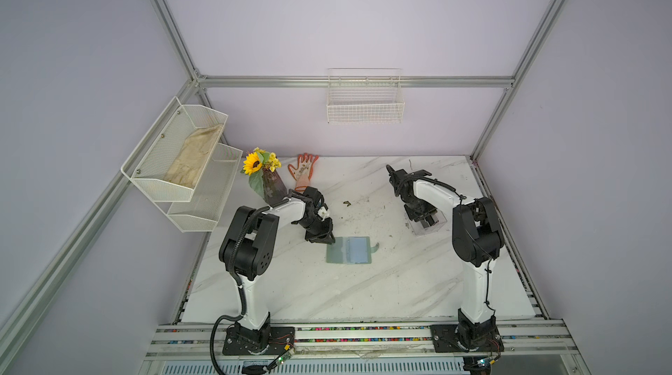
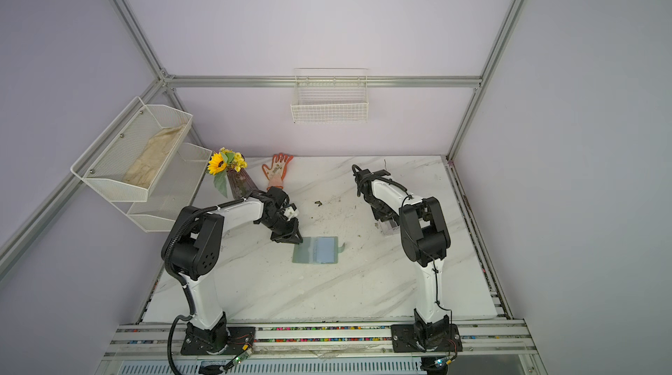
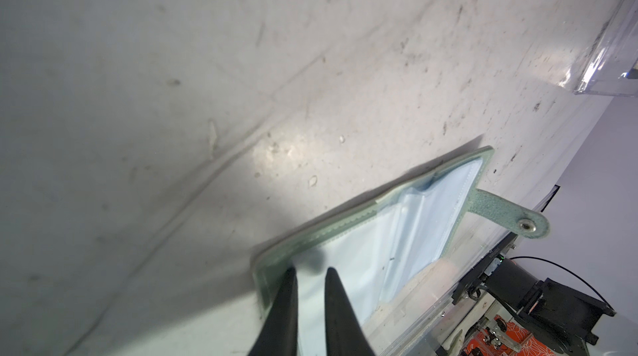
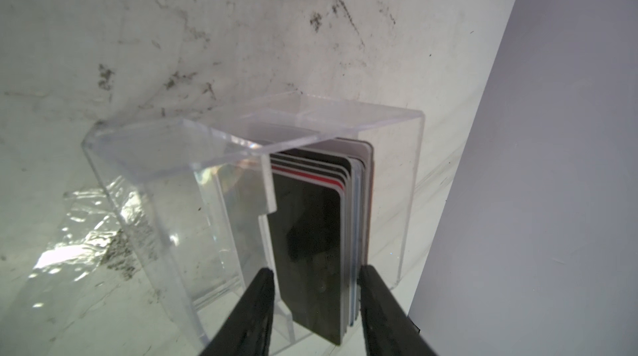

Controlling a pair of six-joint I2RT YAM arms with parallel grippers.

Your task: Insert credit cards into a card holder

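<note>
A pale green card holder [image 1: 348,250] lies open on the table with clear sleeves inside and a snap strap to the right. My left gripper is low over its left corner, fingertips a little apart, with nothing seen held between them. A clear acrylic box [image 4: 166,150] holds a stack of cards [image 4: 309,243], a dark one at the front, toward the table's right side. My right gripper is open above this box, one finger close to the stack's right edge; whether it touches is unclear.
A sunflower vase [image 1: 273,182] and an orange glove [image 1: 303,168] lie behind my left arm. A white mesh shelf [image 1: 178,186] hangs on the left, a wire basket [image 1: 364,112] on the back wall. The table's front is clear.
</note>
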